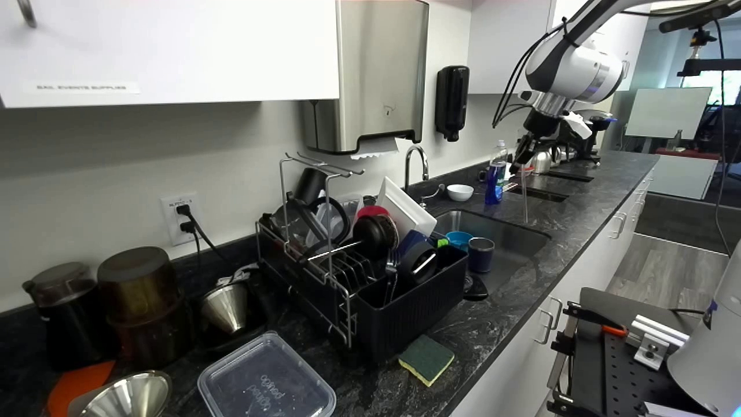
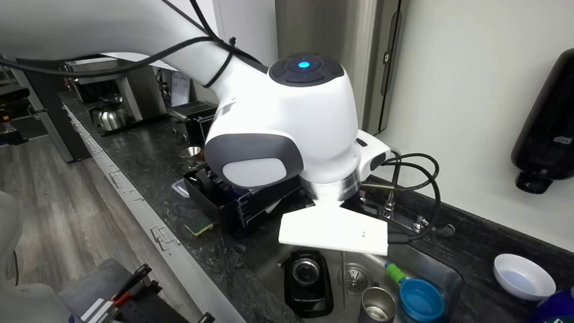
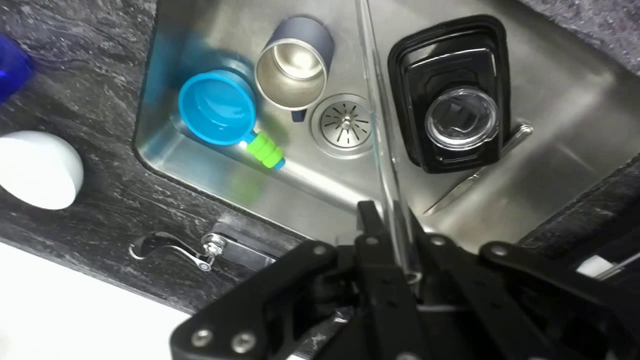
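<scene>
My gripper is shut on a long thin clear tube, like a drinking straw, over the sink (image 3: 324, 210). I cannot tell its full shape. In exterior view 1 the gripper (image 1: 517, 165) points down, with the clear piece (image 1: 525, 198) hanging below it. The white mount hides the fingers in exterior view 2. Below, the sink holds a grey mug (image 3: 297, 63), a blue cup with a green grip (image 3: 217, 108), a black tray (image 3: 453, 141) with a clear round lid (image 3: 462, 118), and a knife (image 3: 462, 186).
A crowded black dish rack (image 1: 410, 323) stands beside the sink, with a sponge (image 1: 426, 360) in front. The white bowl (image 1: 459, 192), blue soap bottle (image 1: 495, 177) and faucet (image 1: 417, 163) border the sink. Bare counter lies along the front edge.
</scene>
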